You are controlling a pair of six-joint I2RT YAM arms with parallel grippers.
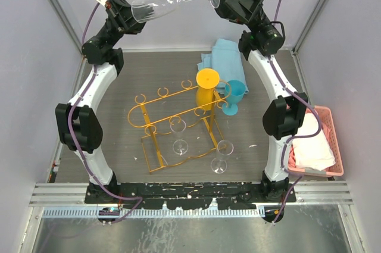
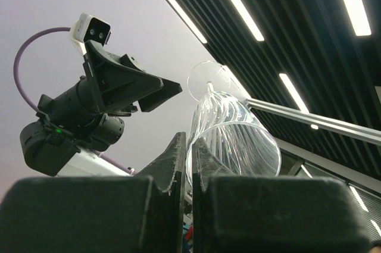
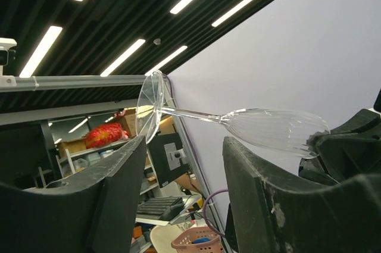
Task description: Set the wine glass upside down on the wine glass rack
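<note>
A clear wine glass [image 1: 156, 7] lies horizontal in the air, my left gripper shut on its bowl rim, stem and foot pointing right. My right gripper is open; in the top view it is beside the glass's foot, and in the right wrist view the foot [image 3: 147, 105] and stem show beyond its fingers. Below on the table stands the yellow wire rack [image 1: 175, 114], with round holder loops along its rails.
A yellow cup [image 1: 207, 86] and blue goblet [image 1: 232, 101] stand at the rack's right, a blue cloth [image 1: 225, 56] behind. Two clear glasses [image 1: 219, 164] stand near the front. A pink basket [image 1: 334, 152] with white cloth sits far right.
</note>
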